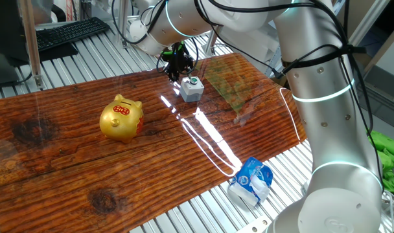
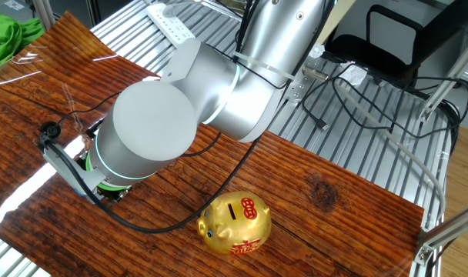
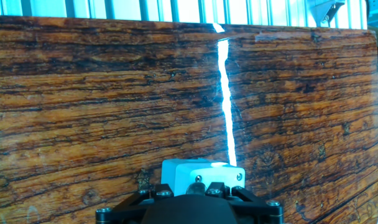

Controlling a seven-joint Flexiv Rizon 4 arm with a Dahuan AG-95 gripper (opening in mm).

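A small white-grey box (image 1: 192,90) with a dark green-topped round part sits on the wooden tabletop near its far edge. My gripper (image 1: 177,72) is low, right beside the box on its far left side. In the wrist view the box (image 3: 207,171), with screws on its face, lies just ahead of the gripper. The two fingertips look apart, with a dark rounded shape between them; whether they press on anything is unclear. The arm hides the box in exterior view 2. A golden piggy bank (image 1: 122,119) with red markings stands upright on the tabletop, well apart from the gripper.
A blue and white packet (image 1: 251,181) lies at the table's near edge, beside a thin white cable (image 1: 210,150). Black cables loop from the arm close to the piggy bank (image 2: 235,223) in exterior view 2. Much of the wooden tabletop (image 1: 61,158) is bare.
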